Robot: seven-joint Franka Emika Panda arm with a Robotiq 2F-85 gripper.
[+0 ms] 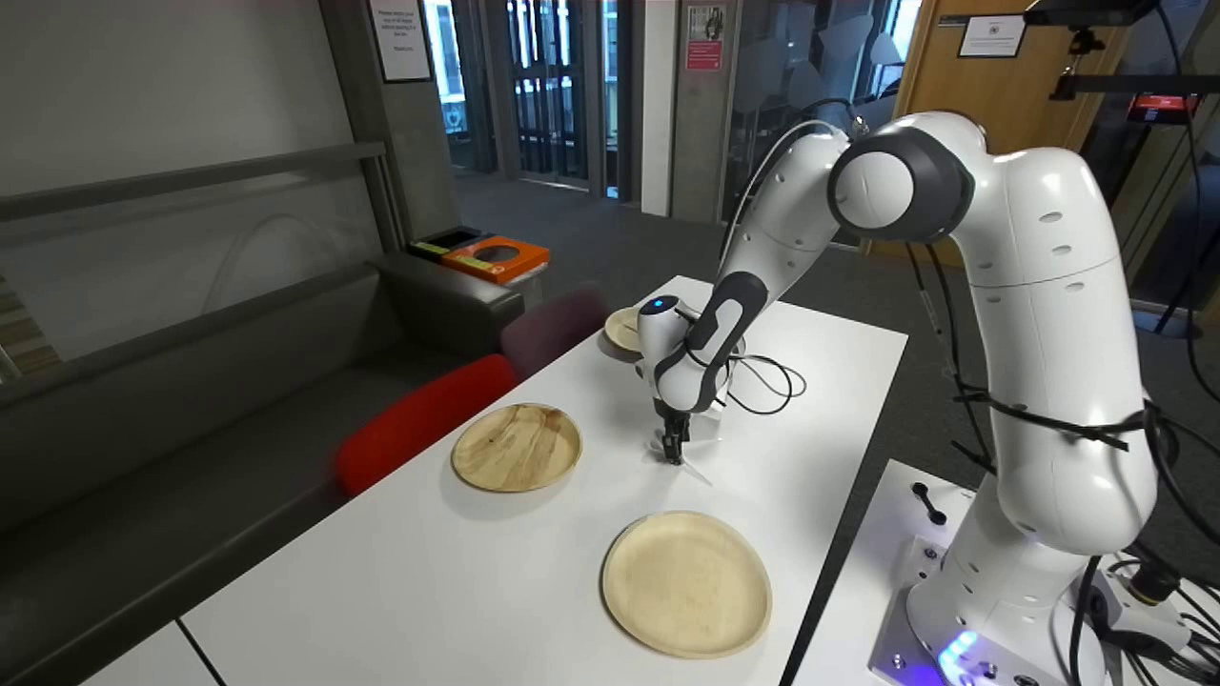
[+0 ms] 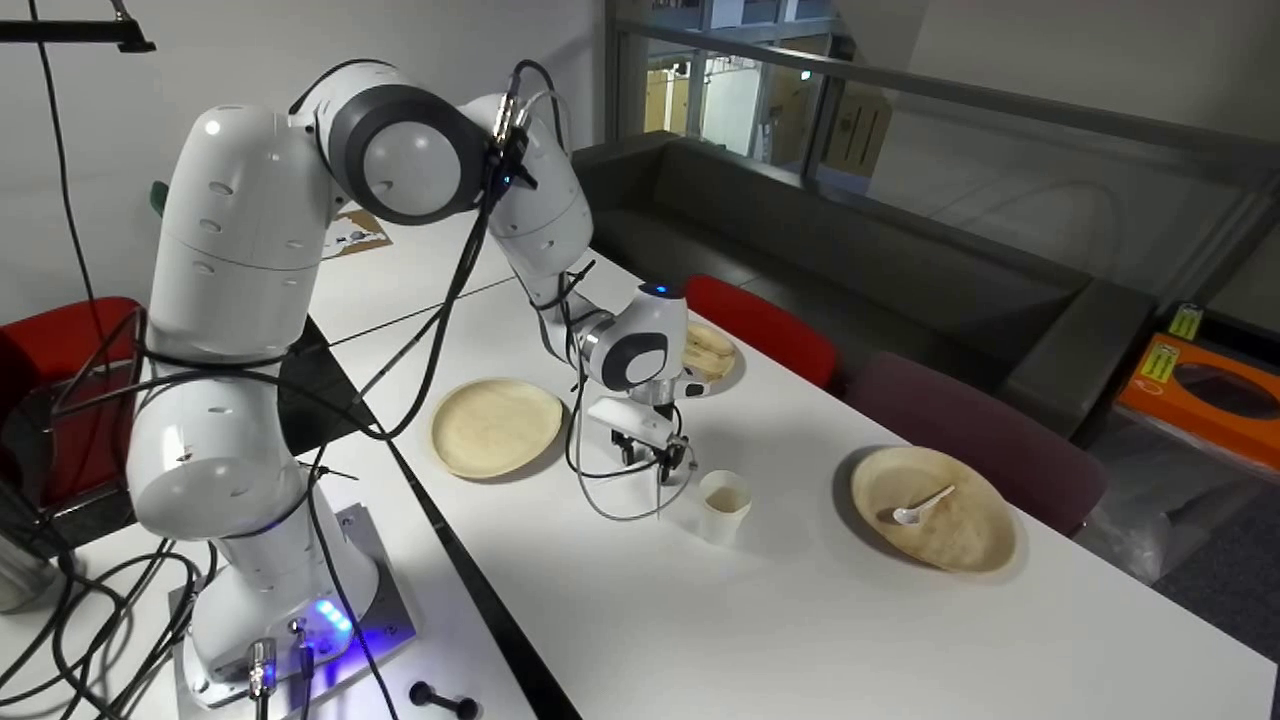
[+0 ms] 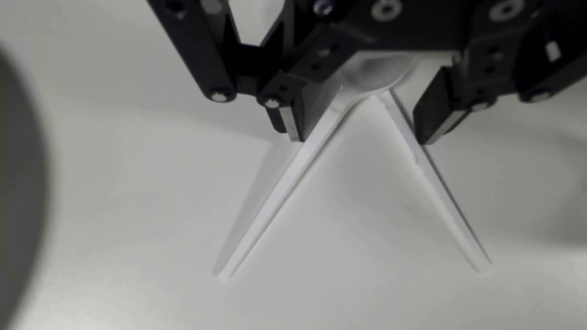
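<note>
Two white plastic utensils lie on the white table, their handles spreading apart in the wrist view: a left spoon (image 3: 283, 184) and a right utensil (image 3: 440, 189). They meet near a spoon bowl between my fingers, and the right one's head is hidden. Low over them, my gripper is open, one finger on each side and nothing clamped. Exterior view 1 has the gripper (image 1: 674, 457) down close to the table. In exterior view 2 a white cup (image 2: 723, 509) stands beside the gripper (image 2: 654, 466).
A pale plate (image 1: 686, 583) lies nearest in exterior view 1, and a grained wooden plate (image 1: 517, 448) to its left. Another plate (image 2: 996, 540), holding a white spoon (image 2: 923, 505), is at the right in exterior view 2. A cable (image 2: 630, 518) loops by the gripper.
</note>
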